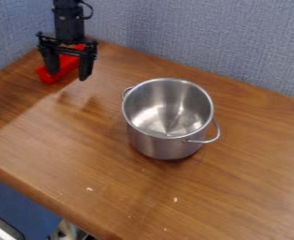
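Observation:
My black gripper [66, 58] is at the upper left, low over a red object [57, 68] near the back left edge of the wooden table. Its two fingers are spread apart, one on either side of the red object as seen from here; whether they touch it I cannot tell. The red object is partly hidden behind the gripper.
A large steel pot [168, 120] with two wire handles stands right of the middle. The wooden table [112, 187] is otherwise clear. Padded grey walls border the back, and blue floor shows at the lower left.

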